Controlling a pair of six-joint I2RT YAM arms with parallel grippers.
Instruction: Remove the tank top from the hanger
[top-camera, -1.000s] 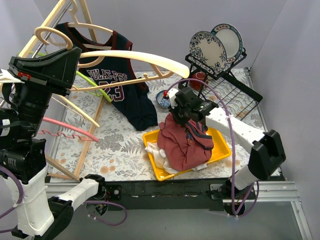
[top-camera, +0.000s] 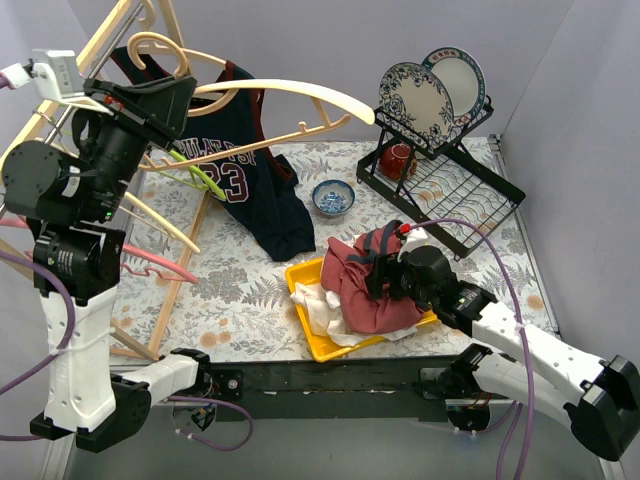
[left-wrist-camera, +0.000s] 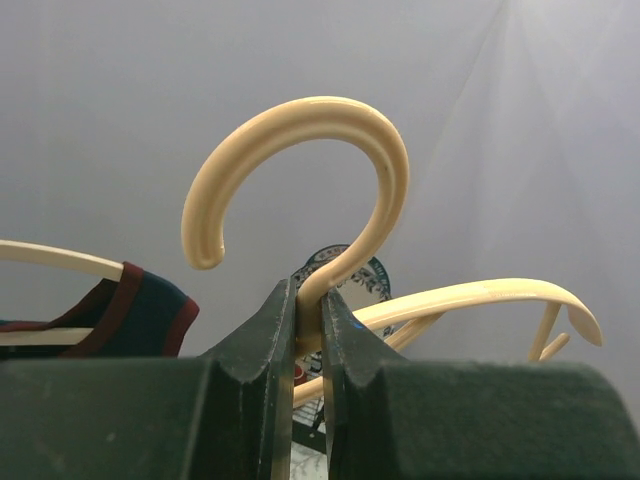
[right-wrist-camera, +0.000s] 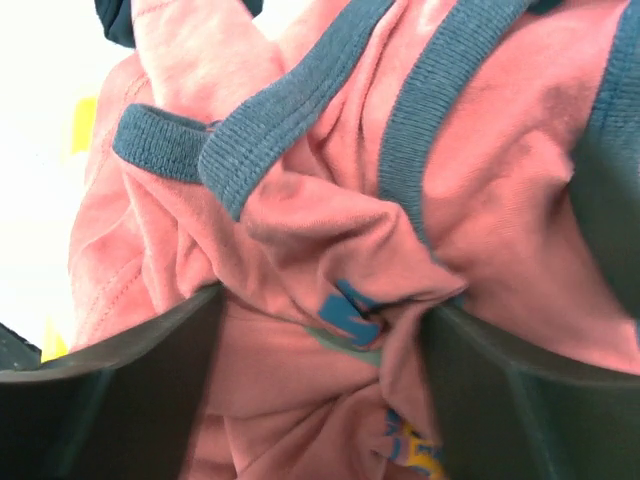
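Observation:
My left gripper (top-camera: 176, 108) is shut on the neck of a pale wooden hanger (left-wrist-camera: 394, 190), just under its hook. That hanger's arm (top-camera: 300, 90) is bare, with no cloth on it. A red tank top with dark blue trim (top-camera: 350, 305) lies crumpled in the yellow tray (top-camera: 318, 346). Low over its right part is my right gripper (top-camera: 380, 280). In the right wrist view its blurred fingers (right-wrist-camera: 170, 375) stand apart with red folds below and between them; no firm hold shows.
A navy jersey (top-camera: 240, 150) hangs on another wooden hanger at the rack. Green and pink hangers (top-camera: 165, 262) hang nearby. A small bowl (top-camera: 333, 198) stands mid-table, and a black dish rack (top-camera: 440, 190) holds plates and a red cup. White cloth (top-camera: 318, 308) shares the tray.
My right gripper has moved right and toward the front, onto the red top's right part. My left gripper, with the hanger, has shifted right and slightly toward the back.

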